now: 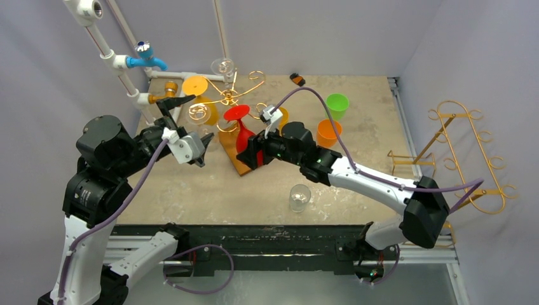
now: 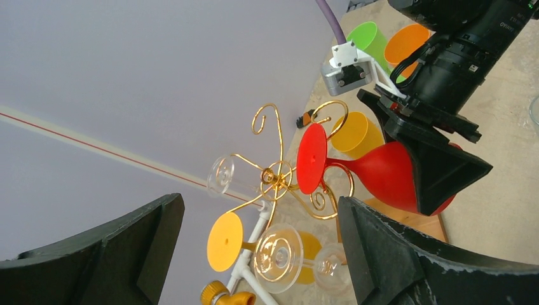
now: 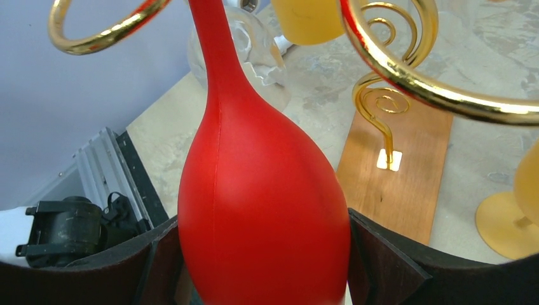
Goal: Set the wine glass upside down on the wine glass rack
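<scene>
My right gripper [image 1: 251, 152] is shut on the bowl of a red wine glass [image 2: 381, 178], which hangs upside down, foot up, its stem among the curls of the gold rack [image 2: 278, 146]; the left wrist view shows the foot just above a loop, though I cannot tell whether it rests on it. In the right wrist view the red bowl [image 3: 264, 210] fills the middle. My left gripper [image 1: 196, 130] stands open with nothing between its fingers, left of the rack and facing it. A yellow glass [image 2: 224, 241] and clear glasses also hang on the rack.
Orange [image 1: 327, 132] and green [image 1: 337, 105] cups stand right of the rack. A clear glass [image 1: 299, 197] stands on the front worktop [image 1: 356, 197]. A second gold rack [image 1: 470, 159] is at the right wall. Pipes and taps [image 1: 146, 61] line the left back.
</scene>
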